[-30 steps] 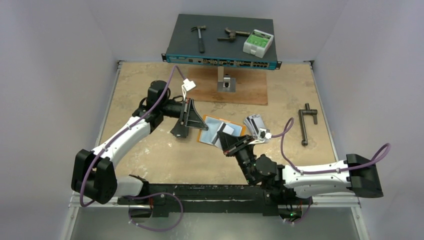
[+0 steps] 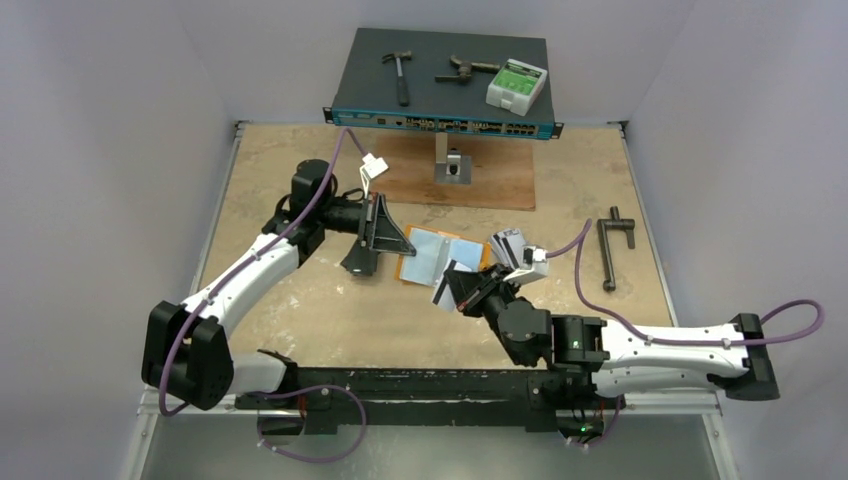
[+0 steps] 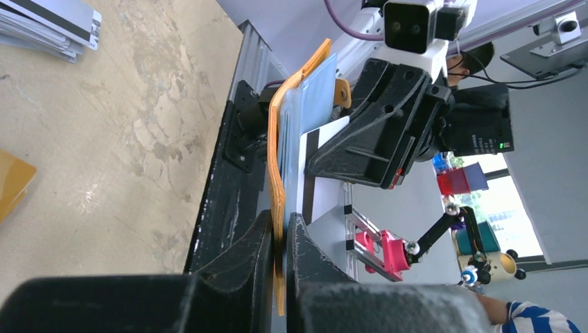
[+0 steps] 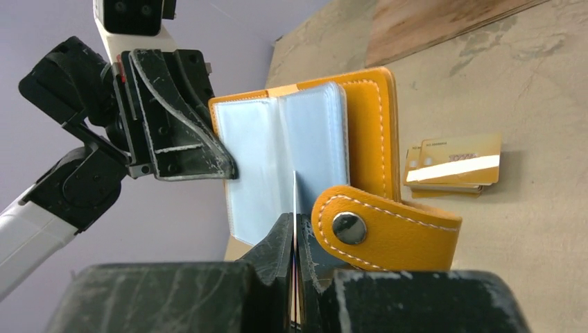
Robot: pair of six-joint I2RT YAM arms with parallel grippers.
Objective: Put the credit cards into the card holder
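My left gripper is shut on the edge of the orange card holder (image 3: 275,159), which stands opened with its pale blue sleeves (image 4: 249,166) facing my right arm. My right gripper is shut on a thin white card (image 4: 295,194), seen edge-on in the right wrist view. From above, that card (image 2: 446,292) shows a black stripe and overlaps the holder's right half (image 2: 464,253). In the left wrist view the card (image 3: 327,198) lies close along the sleeves; whether its edge is inside one, I cannot tell.
A fanned stack of grey-white cards (image 2: 508,246) lies right of the holder. Gold cards (image 4: 457,163) are stacked on the table beyond the holder in the right wrist view. A metal tool (image 2: 607,250) lies far right; the front table is clear.
Over the last second the right gripper shifted right and slightly toward the front, with the card. The left arm and the holder shifted only slightly.
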